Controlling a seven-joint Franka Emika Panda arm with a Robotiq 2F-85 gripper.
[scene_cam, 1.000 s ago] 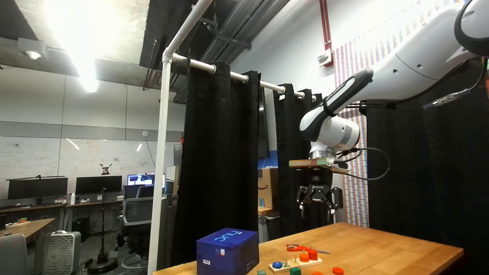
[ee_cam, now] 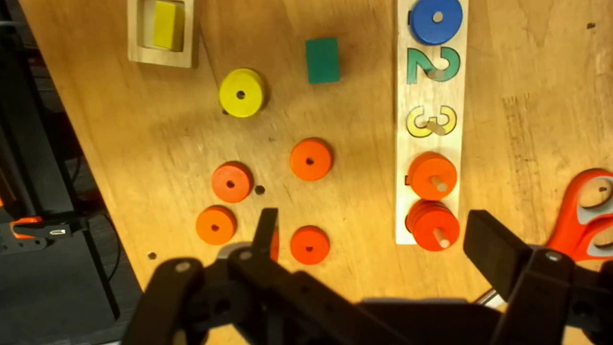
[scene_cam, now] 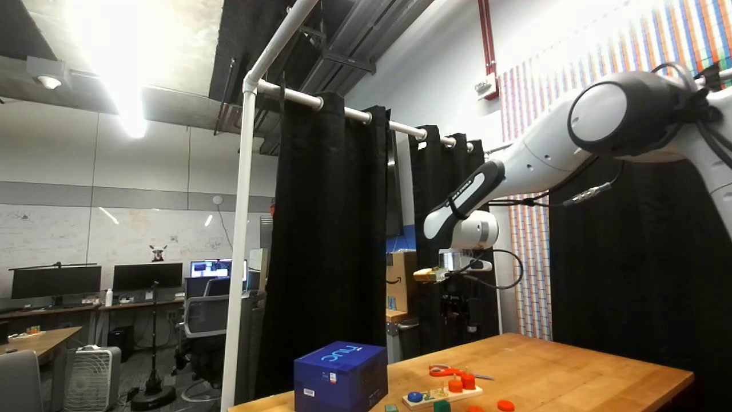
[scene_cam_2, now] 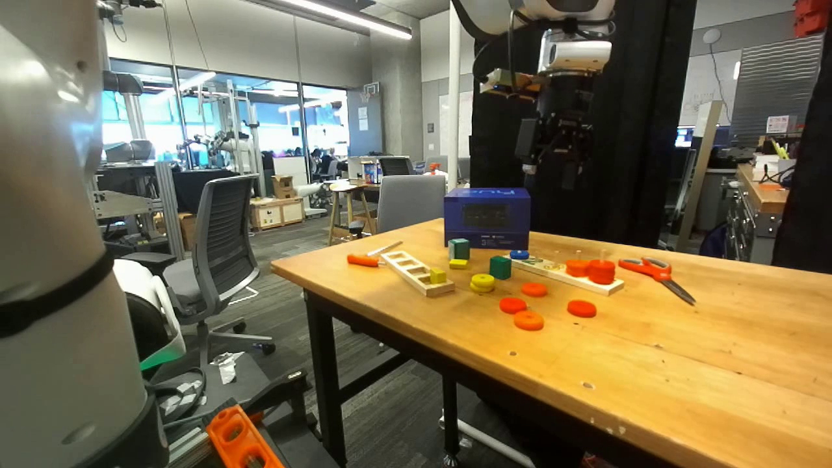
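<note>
My gripper hangs above the table, its fingers wide apart and nothing held between them. In the wrist view, the wooden peg board lies beneath it, numbered 2 and 3 beside two bare pegs. A blue ring sits at its far end, an orange ring is on one peg and a stack of red rings on the end peg. Four loose orange-red rings lie left of the board. Yellow rings and a green block lie farther up.
Orange scissors lie right of the board. A wooden tray holds a yellow block; an orange-handled tool is near it. The blue box stands at the table's edge. The table has clear room on its right.
In exterior view 1, the arm has shifted a little to the left and the gripper's mount has turned. The gripper is now hard to make out against the black curtain. Objects on the table look unmoved.
</note>
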